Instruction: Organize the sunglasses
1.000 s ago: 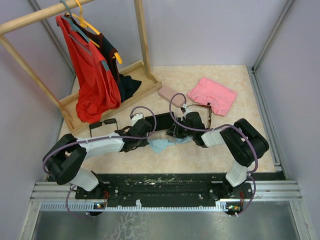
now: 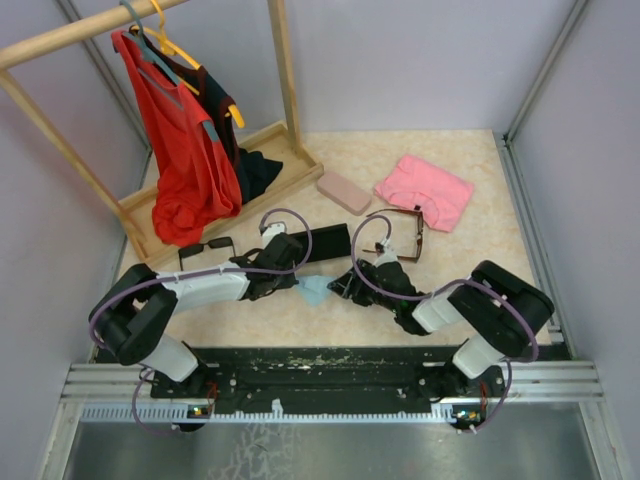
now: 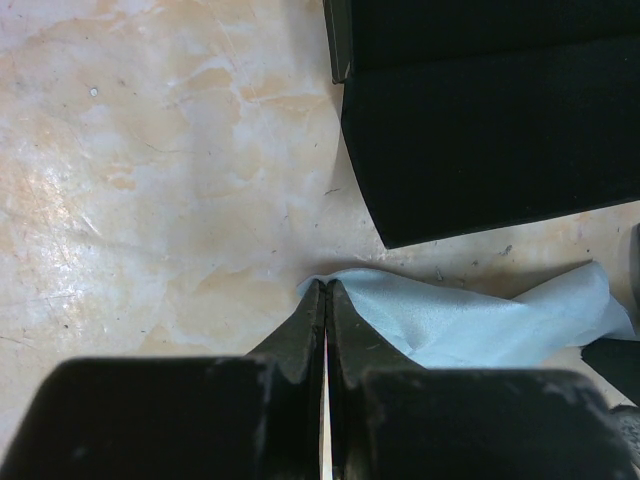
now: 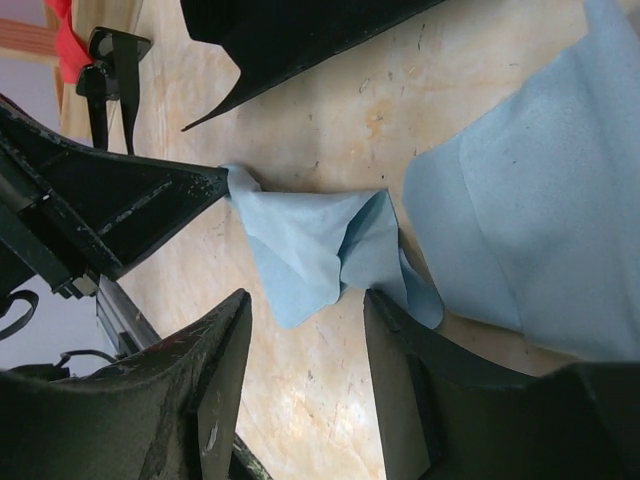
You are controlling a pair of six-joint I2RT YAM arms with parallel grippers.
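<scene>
A light blue cloth (image 3: 470,315) lies bunched on the table, in front of an open black case (image 2: 328,243). My left gripper is shut on a corner of this cloth, its fingertips together at the cloth's left end. My right gripper stands open over the cloth, its fingers (image 4: 225,360) apart; one fingertip is close to a fold, and contact cannot be told. Dark sunglasses (image 2: 205,247) rest unfolded at the left, by the rack. A brown-framed pair of glasses (image 2: 419,222) lies at the right, beyond my right arm.
Behind the black case lies a pinkish-brown case (image 2: 343,192), with a folded pink garment (image 2: 425,190) to its right. A wooden rack (image 2: 290,150) with hanging red and black clothes fills the back left. The table's right side is fairly clear.
My right gripper has come from above the case's right end toward the front and lower left. Less of the cloth shows on its right side now. The left arm has hardly moved.
</scene>
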